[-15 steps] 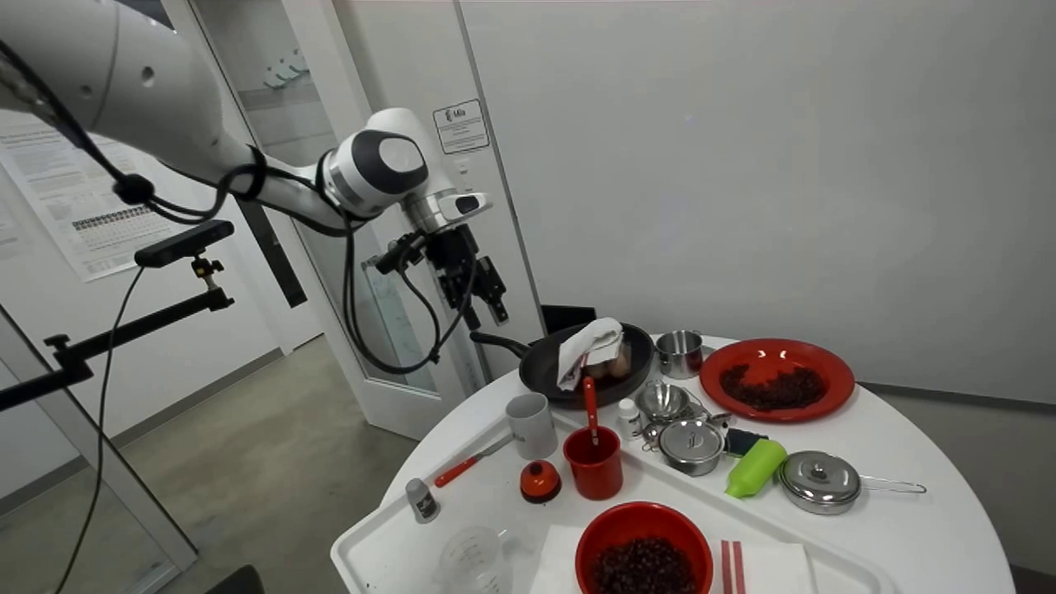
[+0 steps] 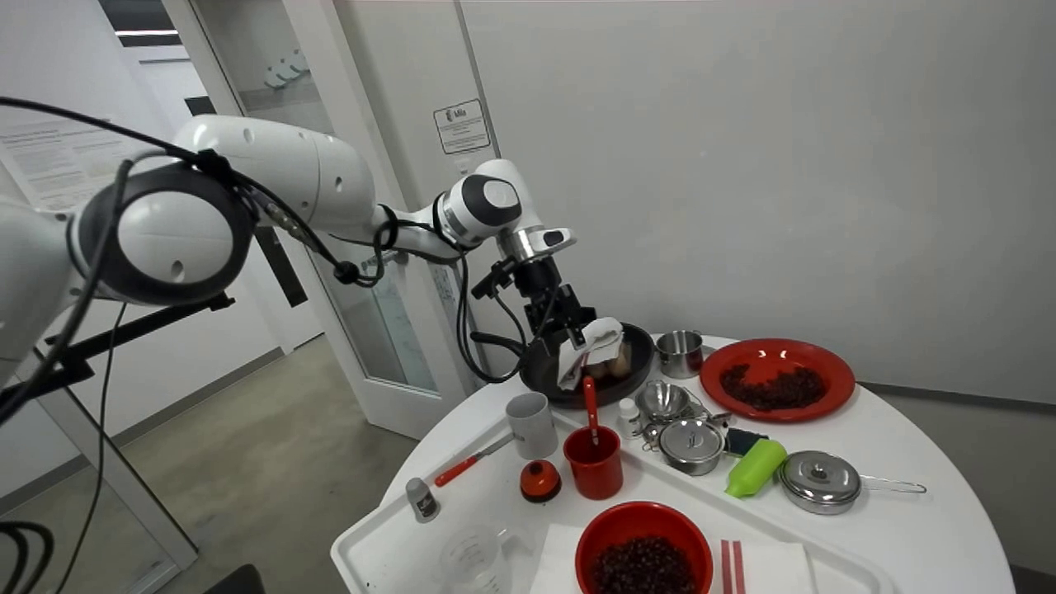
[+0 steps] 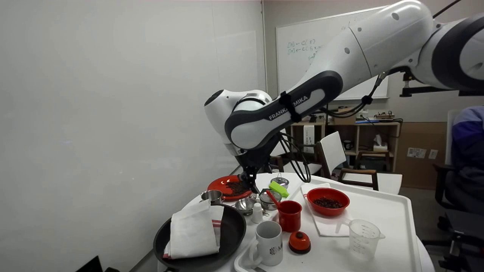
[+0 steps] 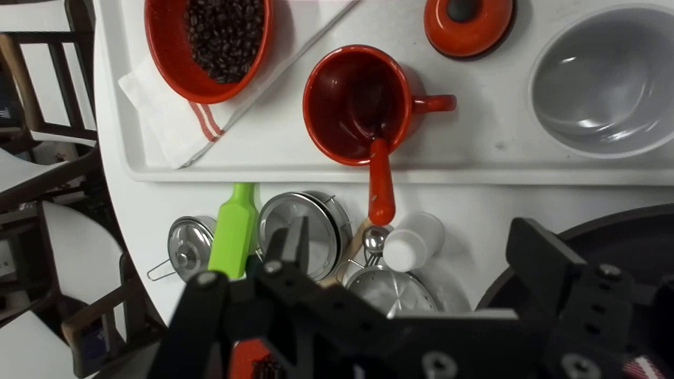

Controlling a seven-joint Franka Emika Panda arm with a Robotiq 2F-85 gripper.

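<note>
My gripper is open, its two black fingers spread wide with nothing held between them. In the wrist view a white capped bottle (image 4: 414, 243), a small strainer (image 4: 392, 290) and the red handle (image 4: 382, 189) of a utensil show beyond the gap. That utensil leans in a red mug (image 4: 357, 104) on the tray. In exterior view 1 the gripper (image 2: 566, 332) hangs beside a folded white towel (image 2: 591, 348) lying over the black pan (image 2: 641, 361); whether they touch, I cannot tell.
On the white tray (image 3: 394, 226) stand a grey mug (image 3: 269, 244), a red-orange knob-shaped item (image 3: 299, 242), a clear measuring cup (image 3: 364, 238) and a red bowl (image 3: 327, 201) of beans. Behind are a red plate (image 2: 777, 381), lidded pots (image 2: 822, 480) and a green bottle (image 2: 757, 467).
My arm has swung right and lower in exterior view 1, bringing the gripper from left of the pan to near the towel. The tabletop objects look unmoved.
</note>
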